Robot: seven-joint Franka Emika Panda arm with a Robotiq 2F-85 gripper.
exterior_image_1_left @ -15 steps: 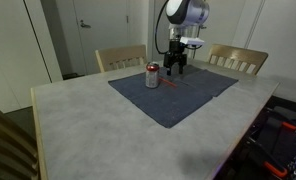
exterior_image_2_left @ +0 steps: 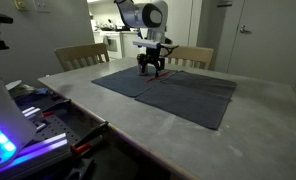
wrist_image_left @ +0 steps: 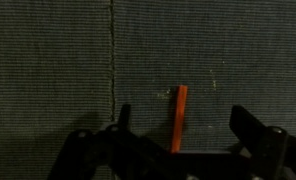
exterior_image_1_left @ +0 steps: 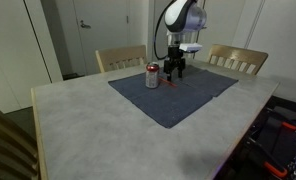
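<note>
A thin orange-red stick [wrist_image_left: 179,115] lies on the dark ribbed cloth [wrist_image_left: 48,60]. In the wrist view it runs nearly upright between the two dark fingers of my gripper, which stand well apart with a gap on either side of the stick. Exterior view 1 shows the gripper [exterior_image_1_left: 174,72] low over the cloth, at the small red stick [exterior_image_1_left: 168,84]. From the other side, the gripper [exterior_image_2_left: 154,68] also appears low above the cloth. Whether the fingertips touch the cloth cannot be made out.
A red-and-white can [exterior_image_1_left: 152,76] stands on the cloth just left of the gripper in exterior view 1. The pale table [exterior_image_1_left: 98,125] is bare toward the front and left. Chairs [exterior_image_1_left: 123,57] stand along its far edge.
My gripper has come down a little toward the cloth near the red stick. The can and the stick appear unmoved.
</note>
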